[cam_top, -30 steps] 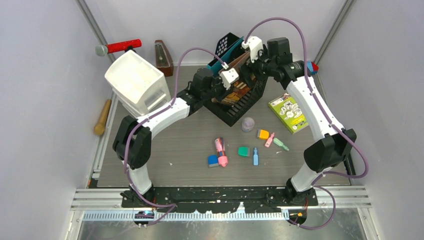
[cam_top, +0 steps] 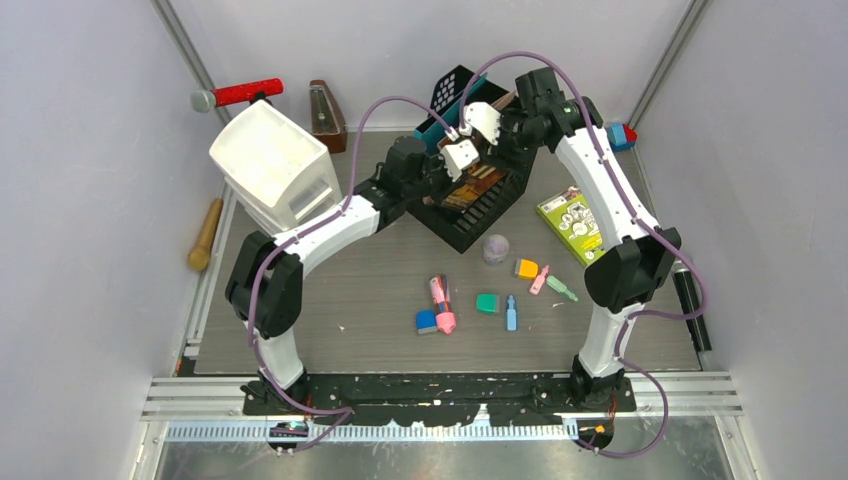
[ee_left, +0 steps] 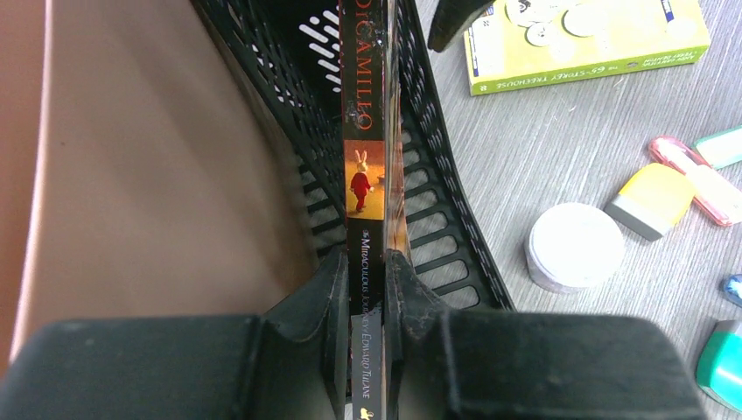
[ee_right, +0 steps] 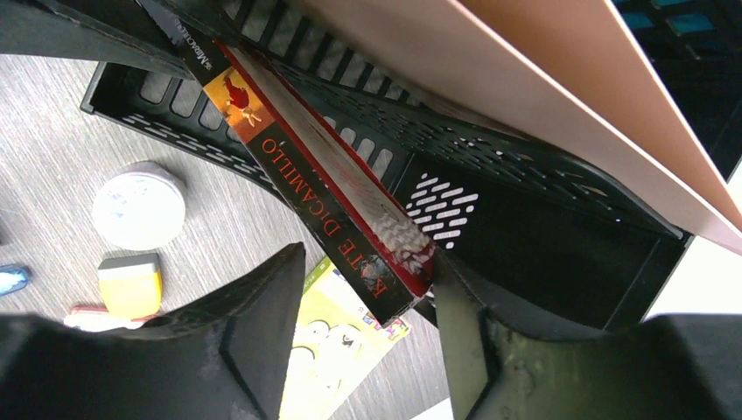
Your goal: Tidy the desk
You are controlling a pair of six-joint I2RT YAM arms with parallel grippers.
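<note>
A black mesh organizer [cam_top: 478, 225] stands at the back centre with brown folders and books in it. In the left wrist view my left gripper is shut on a book [ee_left: 363, 105] with a dark "DiCamillo" spine, held inside an organizer compartment. My right gripper is part open around the top end of the same book; in the right wrist view the book's corner lies between its fingertips, near or against the right finger.
A green box [cam_top: 570, 225] lies right of the organizer. A putty tub [cam_top: 496, 249], small erasers and markers [cam_top: 511, 313] are scattered in front. A white bin [cam_top: 265, 160] stands left. The desk's front left is clear.
My right gripper and arm have swung leftward in the top view, with the wrist turning over the organizer. The left arm has barely moved.
</note>
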